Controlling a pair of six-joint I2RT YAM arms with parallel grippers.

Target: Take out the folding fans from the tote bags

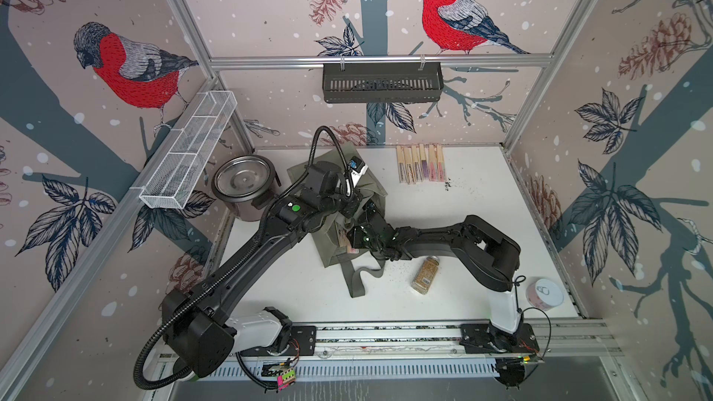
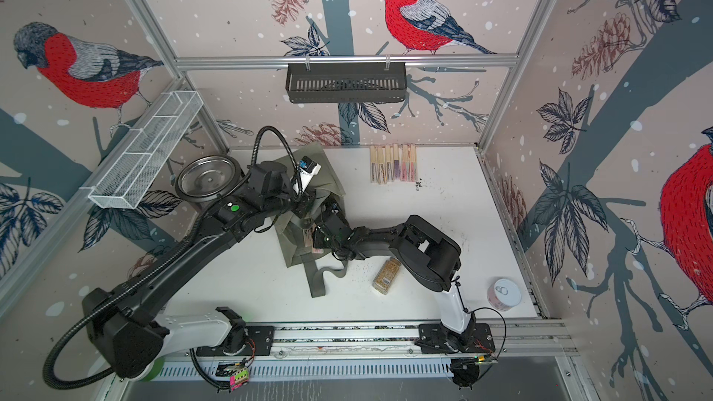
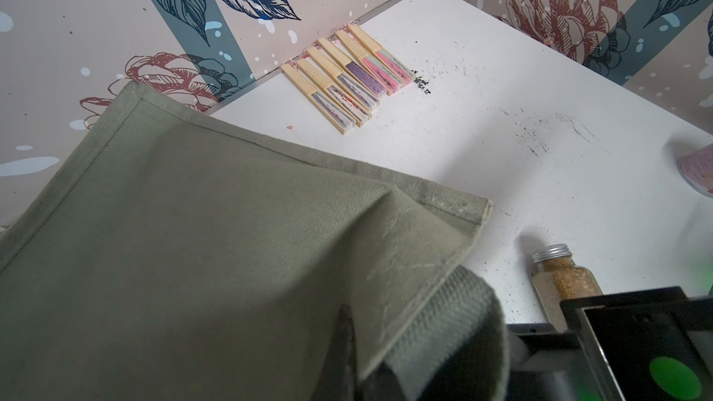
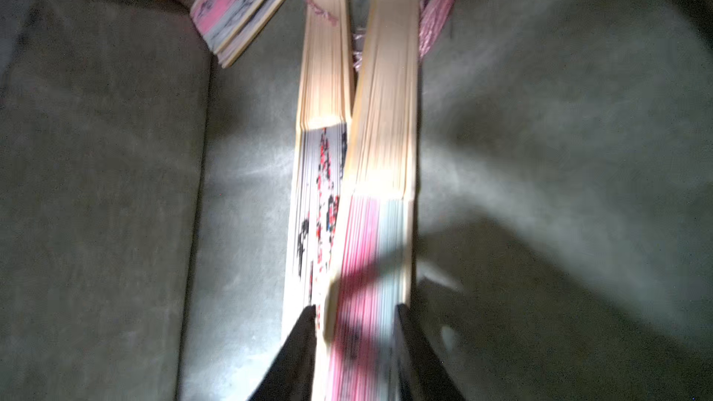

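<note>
In the top left view a grey-green tote bag (image 1: 330,252) lies on the table. My left gripper is shut on a fold of its cloth, raising the flap. Inside the bag, in the right wrist view, lie a pink-and-blue folding fan (image 4: 382,126), a red-patterned one (image 4: 321,74) beside it, and others at the upper left (image 4: 245,3). My right gripper is part open inside the bag, one finger either side of the pink-and-blue fan's lower part; whether it touches it I cannot tell.
A row of several fans (image 1: 420,163) lies at the back right. A steel pot (image 1: 245,185) stands left, a spice jar (image 1: 425,274) lies in front, a pink container (image 1: 544,293) stands front right. The right middle of the table (image 1: 482,208) is clear.
</note>
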